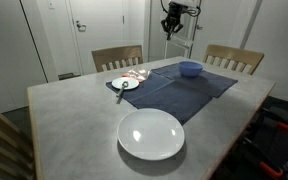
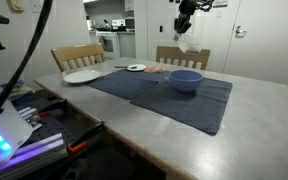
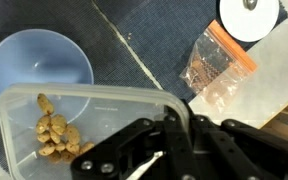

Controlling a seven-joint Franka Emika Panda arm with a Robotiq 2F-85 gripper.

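My gripper (image 2: 184, 24) is shut on the wall of a clear plastic container (image 3: 104, 94), high above the table. Brown nuggets (image 3: 56, 130) lie inside the container in the wrist view. A blue bowl (image 1: 190, 69) stands on the dark mat. Seen from the wrist, the bowl (image 3: 39, 68) is below and partly behind the container's rim, with its visible inside empty.
A clear bag with an orange strip (image 3: 218, 68) lies near the small white plate (image 1: 126, 83). The large white plate (image 1: 151, 134) occupies the near table, and chairs (image 1: 118, 57) stand around it. Bare table (image 1: 69, 130) is free at left.
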